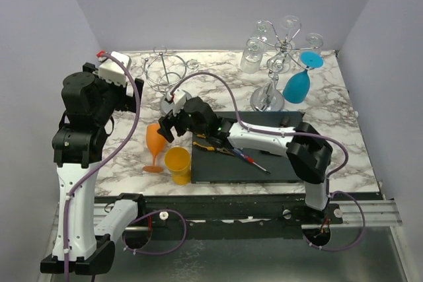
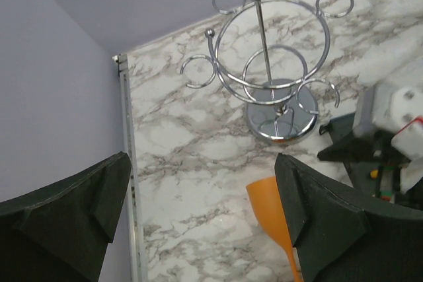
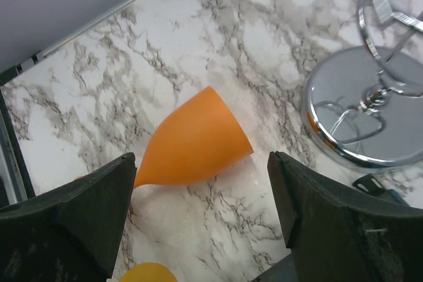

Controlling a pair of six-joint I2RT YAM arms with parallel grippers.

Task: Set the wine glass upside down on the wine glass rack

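Note:
An orange wine glass (image 1: pixel 156 138) (image 2: pixel 263 204) (image 3: pixel 192 137) lies on its side on the marble counter. Behind it stands the empty chrome glass rack (image 1: pixel 164 74) (image 2: pixel 291 90) (image 3: pixel 334 139). My open left gripper (image 1: pixel 129 94) is raised at the left, above and behind the glass, with nothing between its fingers. My open right gripper (image 1: pixel 171 126) hangs just right of the glass's bowl, also empty; the glass shows between its fingers in the right wrist view.
A yellow cup (image 1: pixel 178 166) is near the glass's stem. A dark mat (image 1: pixel 231 173) with tools fills the centre. A second rack (image 1: pixel 268 100) holds clear glasses and a blue glass (image 1: pixel 297 86) at the right. Walls bound the sides.

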